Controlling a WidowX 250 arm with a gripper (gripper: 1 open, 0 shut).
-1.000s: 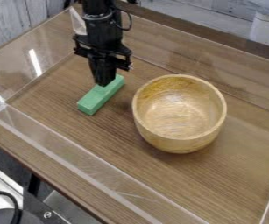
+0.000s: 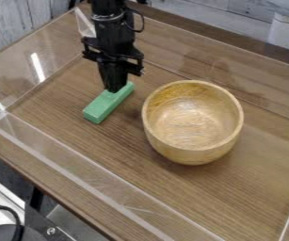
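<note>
My black gripper [image 2: 110, 73] hangs at the upper middle, pointing down just above the far end of a green rectangular block [image 2: 107, 104] lying on the wooden table. Its fingers look close together, with nothing visible held between them; whether the tips touch the block is unclear. A large tan round bowl [image 2: 192, 121] stands to the right of the block.
The wooden table [image 2: 172, 202] is clear in front and at the left. A pale object [image 2: 88, 26] stands at the back behind the arm. A black cable lies at the lower left, and a blue item is cut off at the upper right.
My gripper has shifted very slightly right. The block and bowl look unmoved.
</note>
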